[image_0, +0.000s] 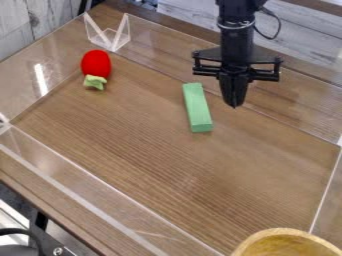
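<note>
My black gripper (235, 85) hangs over the back right of the wooden table, its tip just right of and above a green bar (197, 107) lying lengthwise on the wood. Nothing shows between its fingers; it looks shut. A red object (95, 64) with a pale green part (95, 83) at its lower end lies at the back left.
A clear V-shaped object (104, 35) stands at the far left back. A yellow bowl (286, 243) is partly visible at the front right. A pale wall runs behind the arm. The front left of the table is clear.
</note>
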